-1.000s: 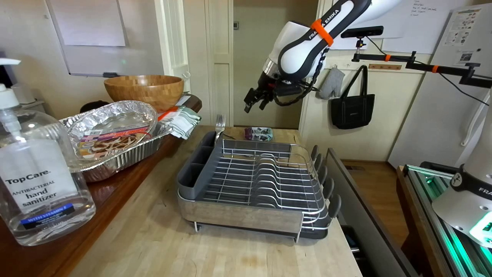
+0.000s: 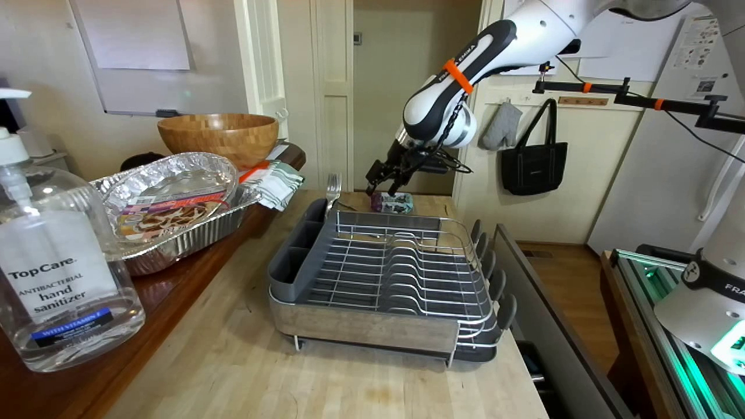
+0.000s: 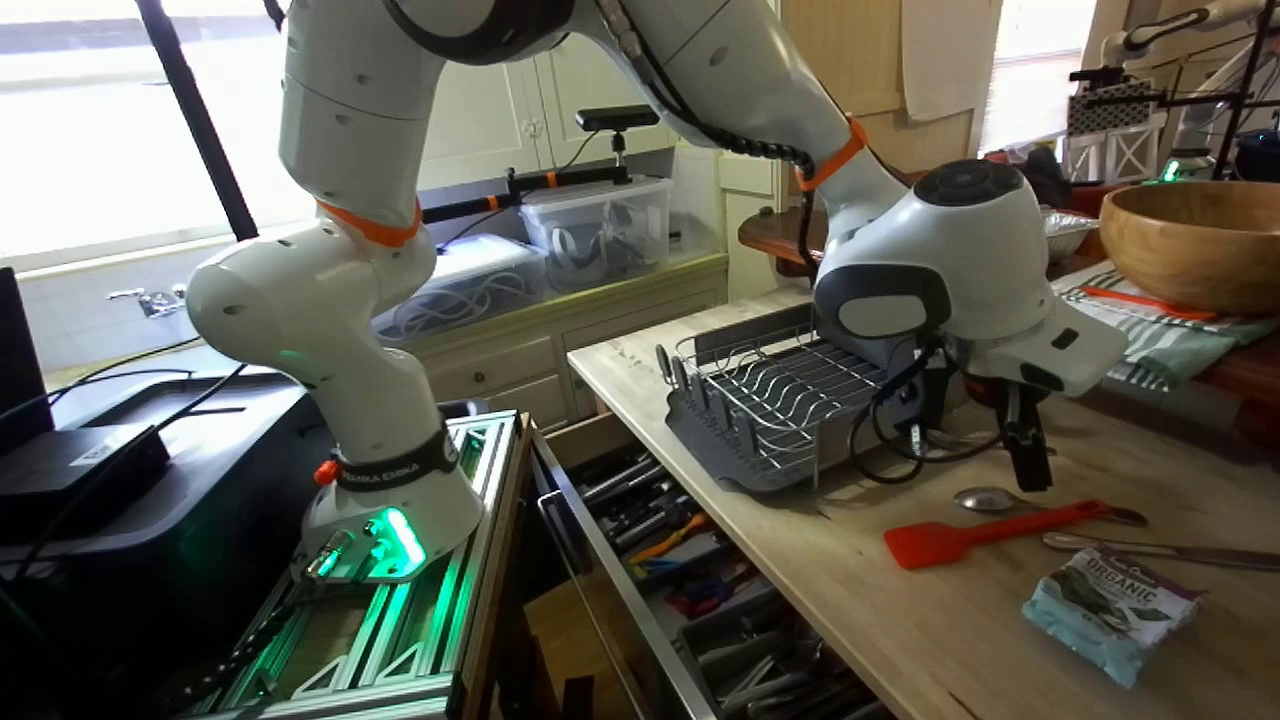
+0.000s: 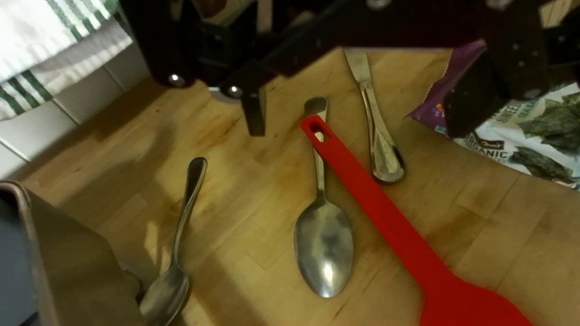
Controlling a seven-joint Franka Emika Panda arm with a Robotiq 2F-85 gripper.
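Observation:
In the wrist view my gripper is open above the counter, its two dark fingers wide apart and nothing between them. Below lie a spoon [image 4: 324, 244] and a red spatula [image 4: 375, 209], whose handle end crosses the spoon's handle. Just right of them is a knife [image 4: 375, 127]. A second spoon [image 4: 166, 290] rests at the left, close to the rack's side. A purple and white snack packet [image 4: 511, 130] sits at the right, partly behind a finger. The dish rack [image 2: 398, 272] stands on the counter, with a fork [image 2: 333, 187] upright in its utensil holder.
An open drawer [image 3: 708, 576] full of utensils juts out along the counter's edge. A striped towel [image 4: 49, 49] and a wooden bowl [image 3: 1200, 246] lie on the raised side ledge. Bare counter [image 2: 230, 370] stretches in front of the rack.
My arm has come down lower over the far end of the counter in exterior view 1, bringing the gripper near the packet's level. The objects there look unmoved.

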